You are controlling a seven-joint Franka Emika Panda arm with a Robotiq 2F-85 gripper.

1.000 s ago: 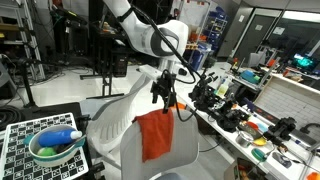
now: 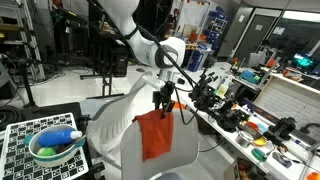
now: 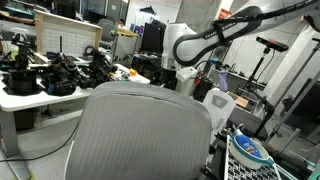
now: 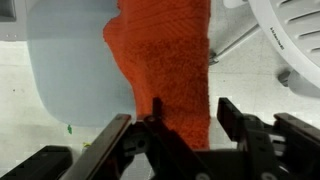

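A red-orange cloth (image 2: pixel 155 135) hangs over a light grey chair (image 2: pixel 182 148) in exterior view 1. At the cloth's upper edge is my gripper (image 2: pixel 163 103), pointing down. The wrist view has the cloth (image 4: pixel 165 60) running down the middle, between and beyond the fingers of my gripper. Those fingers stand apart, so the fingers look part open. Whether either finger touches the cloth cannot be told. In exterior view 2 the chair back (image 3: pixel 140 130) hides the cloth and the fingertips.
A greenish bowl (image 2: pixel 55 145) with several items stands at the left, close to a checkered board (image 2: pixel 15 150). A white chair (image 2: pixel 112 118) is beside the cloth. Behind the grey chair runs a bench crowded with dark gear (image 2: pixel 205 98).
Over the last second my gripper has lowered slightly to the cloth's upper edge. The cloth still hangs in about the same place.
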